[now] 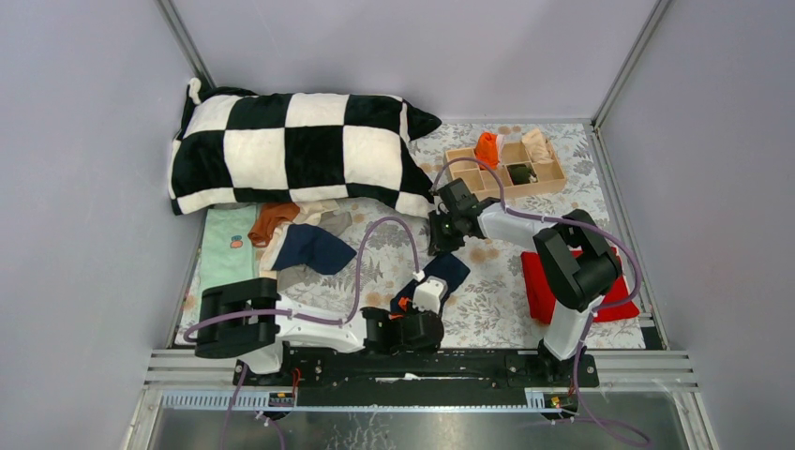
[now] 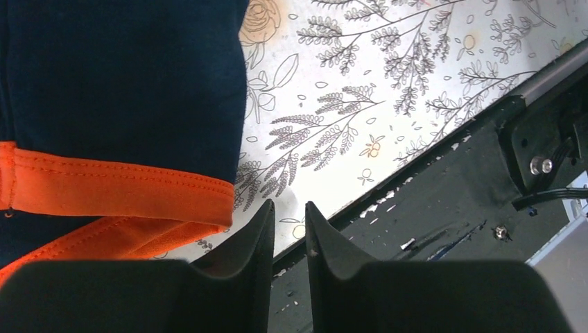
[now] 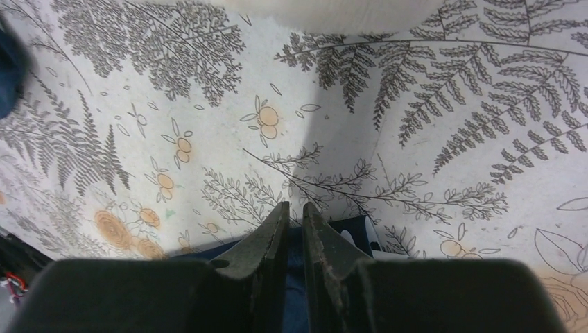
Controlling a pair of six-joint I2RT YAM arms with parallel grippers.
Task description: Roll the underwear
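The navy underwear (image 1: 448, 272) with an orange waistband (image 2: 118, 187) lies flat near the table's front edge. My left gripper hangs over its orange end, fingertips just beside the band's corner, slightly apart with nothing visible between them. At the far end of the underwear is my right gripper, fingertips close together above or on the navy fabric (image 3: 350, 229); whether cloth is pinched between them is hard to see.
A checkered pillow (image 1: 314, 141) fills the back left. A wooden divider box (image 1: 553, 183) stands back right, red cloth (image 1: 609, 309) at right, and several garments (image 1: 314, 248) lie left.
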